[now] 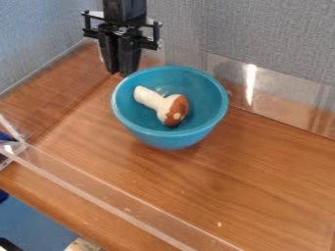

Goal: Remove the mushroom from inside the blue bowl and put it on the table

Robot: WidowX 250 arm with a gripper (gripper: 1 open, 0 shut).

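A toy mushroom [170,106] with a white stem and a brown-and-white cap lies on its side inside the blue bowl [199,134]. Its cap points toward the lower right. Behind the bowl's back-left rim, my black gripper [123,73] points downward, apart from the mushroom. The dark fingers overlap from this angle, so I cannot tell how far apart they are. No object shows at their tips.
Bare wooden table [262,191] stretches to the right and in front of the bowl. Grey walls [249,34] close off the back and left. A clear strip runs along the table's front-left edge, and a dark blue object [7,137] sits at the far left.
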